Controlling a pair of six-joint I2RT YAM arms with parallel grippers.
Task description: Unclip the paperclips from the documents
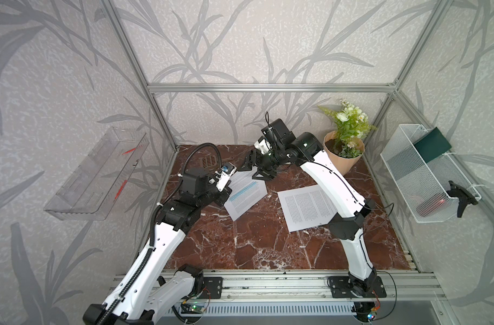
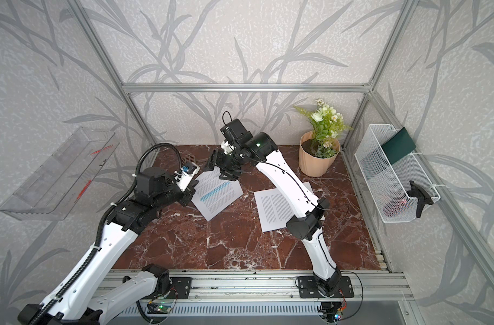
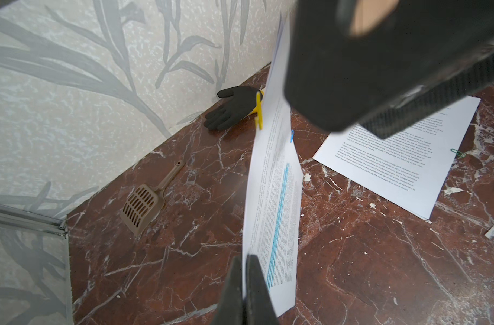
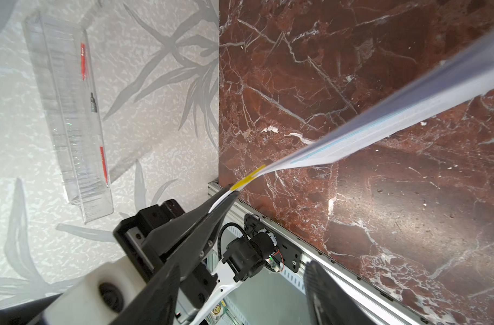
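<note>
My left gripper is shut on the edge of a printed document (image 3: 276, 227) with a blue highlighted line, which stands up on edge. A yellow clip (image 3: 259, 111) and a blue clip (image 3: 291, 136) sit on its upper part. In the right wrist view the yellow clip (image 4: 248, 177) lies in line with the left fingertips. My right gripper is open, its blurred fingers spread apart and nothing between them; in the top left view it hovers over the document's far end. A second document (image 3: 401, 157) lies flat, with a green clip (image 3: 457, 152) on its edge.
A black glove (image 3: 233, 108) with a yellow cuff and a beige slotted scoop (image 3: 142, 205) lie along the back. A flower pot (image 1: 344, 146) stands at back right. White mesh basket (image 1: 415, 173) and clear tray (image 1: 97, 173) hang at the sides. The front table is bare.
</note>
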